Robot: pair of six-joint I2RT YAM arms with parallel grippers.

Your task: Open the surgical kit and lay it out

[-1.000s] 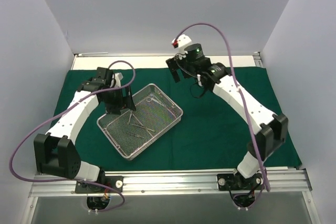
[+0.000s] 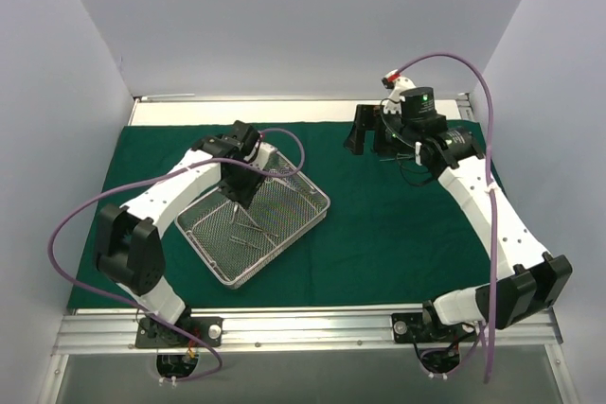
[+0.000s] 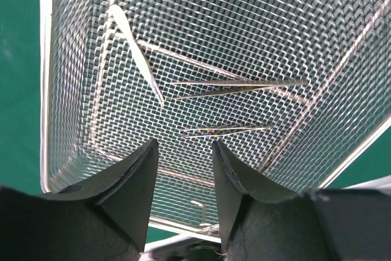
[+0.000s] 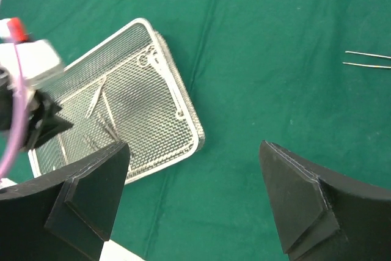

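Note:
My left gripper (image 2: 248, 186) is over the mesh instrument tray (image 2: 306, 227), fingers part open with nothing visible between them. In the left wrist view a white-handled scalpel-like tool (image 3: 135, 50) and two slim metal instruments (image 3: 238, 90) (image 3: 226, 131) lie in the tray. Scissors and a long instrument (image 4: 168, 80) lie along one side in the right wrist view. My right gripper (image 2: 365, 130) stands open and empty over the green cloth toward the back right, where a pair of thin metal instruments (image 4: 366, 65) lies.
The green drape (image 2: 417, 243) is clear across its middle and front right. Metal rails (image 2: 303, 319) edge the work area at front, with walls on both sides.
The left arm has moved right over the tray and its gripper has turned. The right arm has moved right, away from the tray, and toward the front.

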